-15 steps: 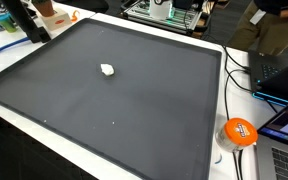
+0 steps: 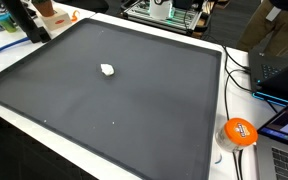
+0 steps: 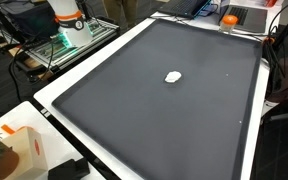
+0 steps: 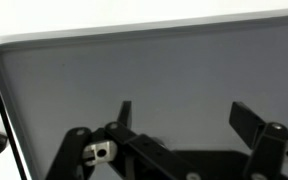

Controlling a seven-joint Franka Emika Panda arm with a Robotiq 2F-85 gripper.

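A small white crumpled piece [image 2: 107, 70] lies on the dark grey board [image 2: 134, 115], towards its far left part in exterior view 1. In exterior view 2 the same white piece [image 3: 173, 77] rests near the middle of the board [image 3: 134, 110]. My gripper appears in the wrist view, its two black fingers wide apart over the grey surface. Nothing is visible between the fingertips. The white piece cannot be made out clearly in the wrist view, and neither exterior view shows the gripper.
An orange-lidded jar [image 2: 237, 134] stands off the board's right side, beside a laptop [image 2: 284, 160]. Cables run along that edge. The robot's white base [image 3: 72, 25] is beyond the board. Apart from the white piece, the board is clear.
The white piece and the board have not moved. At the top right of exterior view 1, the person has shifted slightly.
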